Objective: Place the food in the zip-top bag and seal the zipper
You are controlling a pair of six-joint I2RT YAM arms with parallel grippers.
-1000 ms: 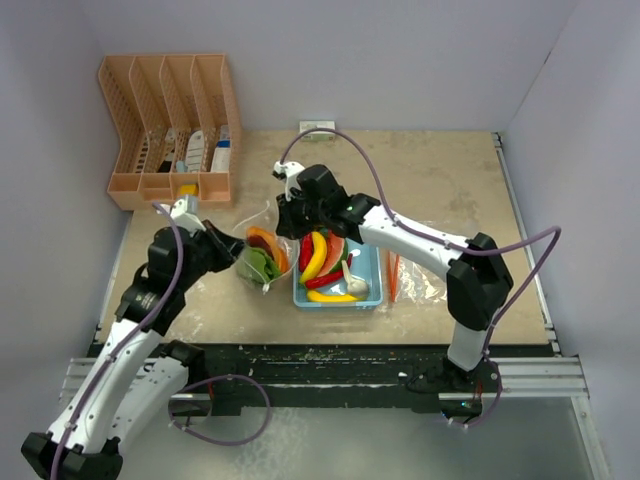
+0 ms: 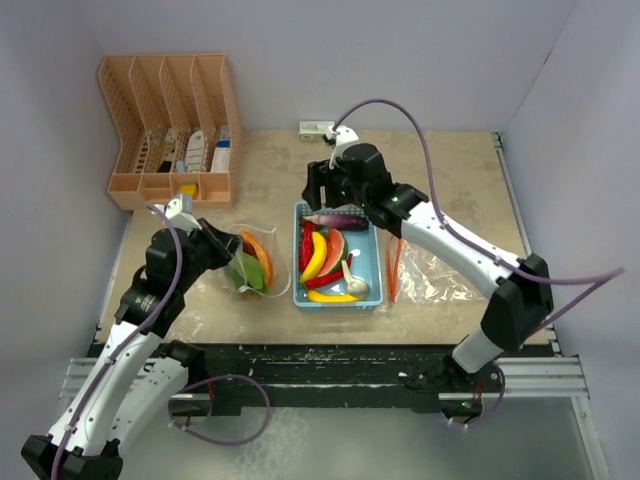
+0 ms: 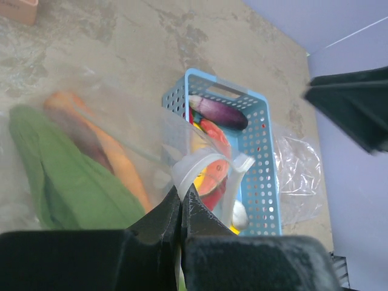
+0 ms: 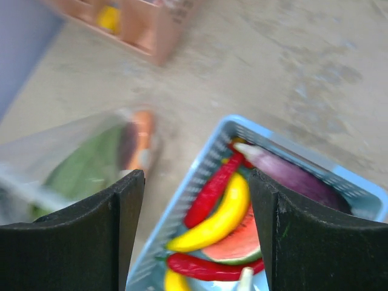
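A clear bag hangs from my left gripper, which is shut on its rim. Inside it lie a green leafy piece and an orange piece with brown. In the left wrist view the gripped plastic bunches above the fingertips. The blue basket to the right holds a yellow banana, red peppers, an eggplant, a watermelon slice and a whitish item. My right gripper is open above the basket's back left, nothing between its fingers.
A peach divided rack stands at the back left. Flat clear bags and orange strips lie right of the basket. The table's back right is clear.
My right gripper has moved away from the bag, rightward and back, over the basket. The left gripper shifted slightly left, and the bag with it.
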